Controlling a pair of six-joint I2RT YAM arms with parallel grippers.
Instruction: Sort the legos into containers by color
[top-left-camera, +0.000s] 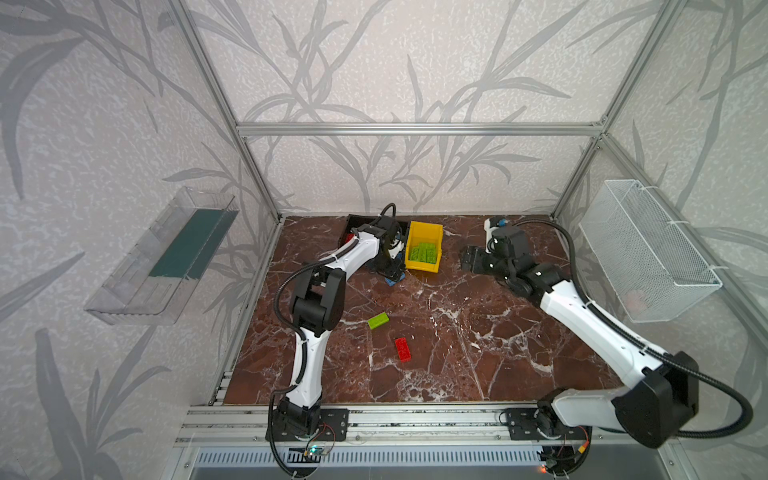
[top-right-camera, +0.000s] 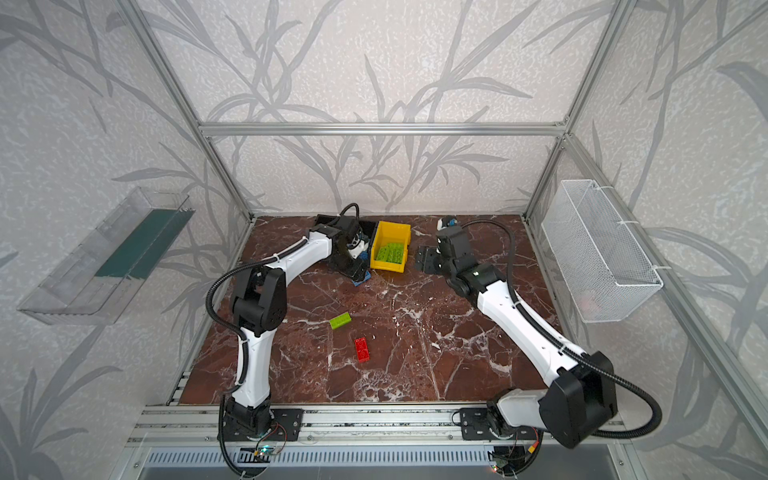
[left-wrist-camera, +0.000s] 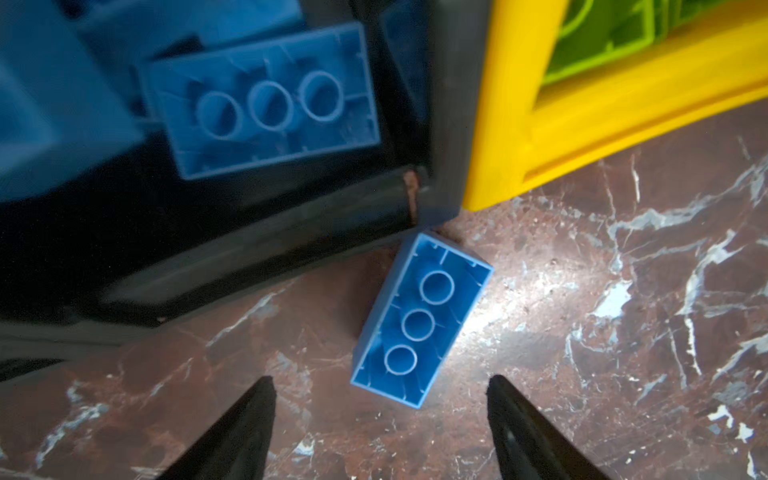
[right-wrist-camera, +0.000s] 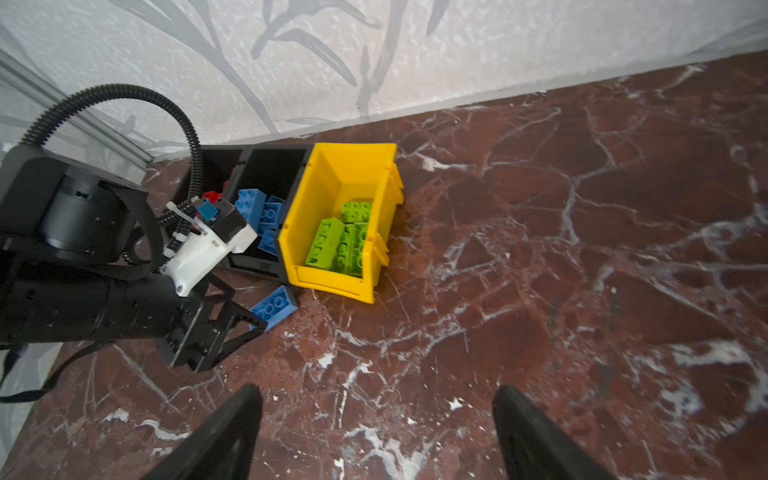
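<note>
My left gripper hangs open just above a loose blue brick (left-wrist-camera: 432, 336) in front of the black divided container (right-wrist-camera: 275, 168), which holds red and blue bricks. Beside that, the yellow bin (right-wrist-camera: 380, 176) holds green bricks. A green brick (top-left-camera: 377, 320) and a red brick (top-left-camera: 403, 349) lie on the marble table toward the front. My right gripper is open and empty, raised right of the yellow bin.
A clear wall basket (top-left-camera: 120, 308) hangs on the left, a white mesh basket (top-left-camera: 649, 256) on the right. The table's middle and right are mostly free.
</note>
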